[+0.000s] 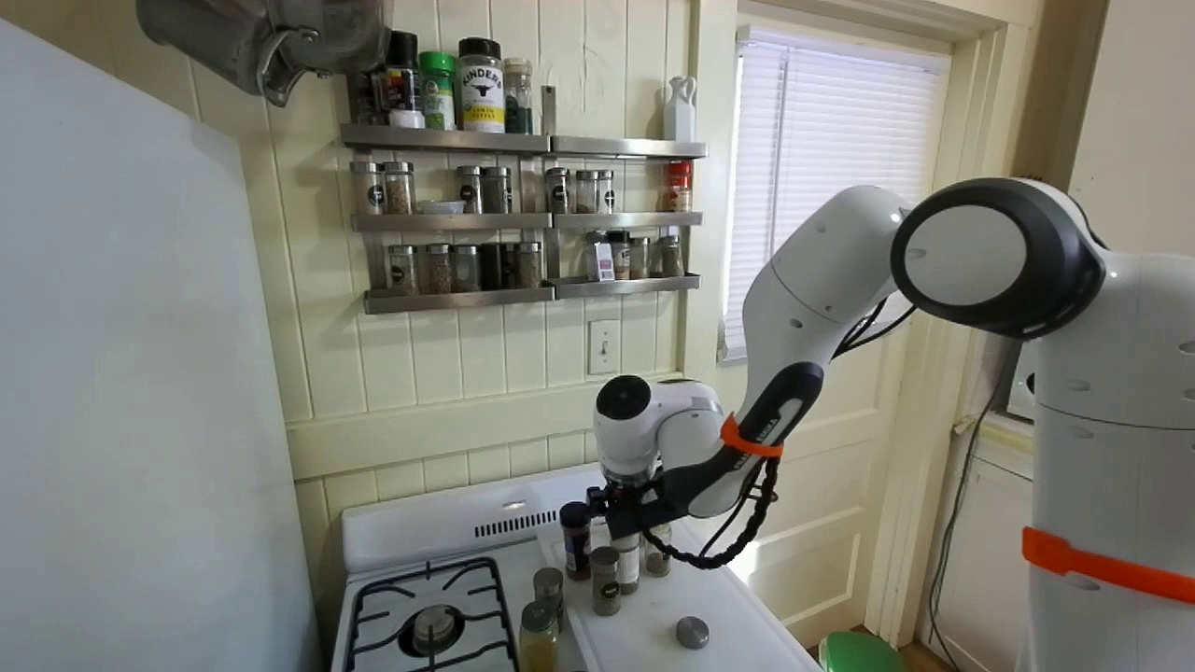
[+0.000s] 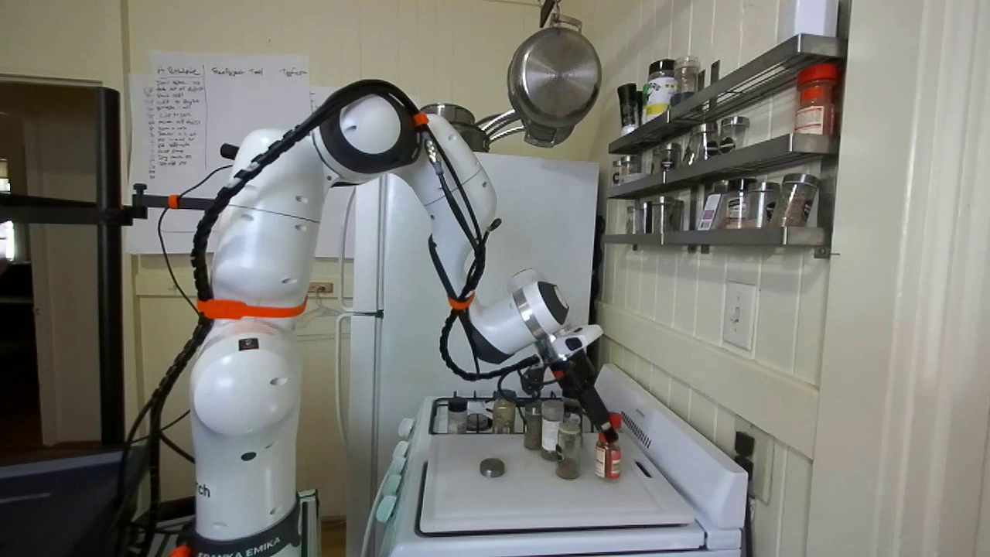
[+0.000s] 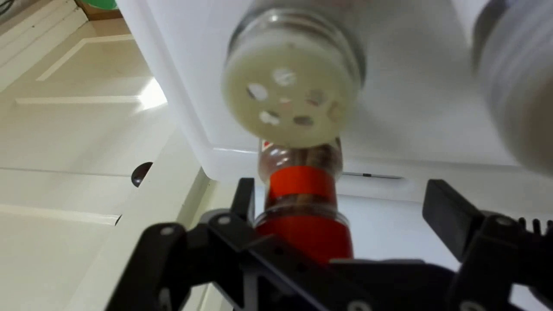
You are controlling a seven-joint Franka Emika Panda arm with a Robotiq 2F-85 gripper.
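My gripper is open in the wrist view, with its black fingers far apart. A red-capped bottle (image 3: 303,181) shows in the gap, much closer to the left finger; contact cannot be told. In exterior view 2 the gripper (image 2: 608,432) reaches down to the top of this bottle (image 2: 608,461), which stands upright on the white stove cover. A shaker jar with a pale perforated top (image 3: 290,93) is close to the camera in the wrist view, above the bottle in the picture. In exterior view 1 the wrist hides the red-capped bottle.
Several spice jars crowd the cover, among them a clear jar (image 2: 568,455), a dark-capped jar (image 1: 576,539) and a grey-lidded jar (image 1: 605,582). A loose round lid (image 1: 692,633) lies in front. The stove's back panel (image 1: 448,515) is close by; the cover's front is otherwise clear.
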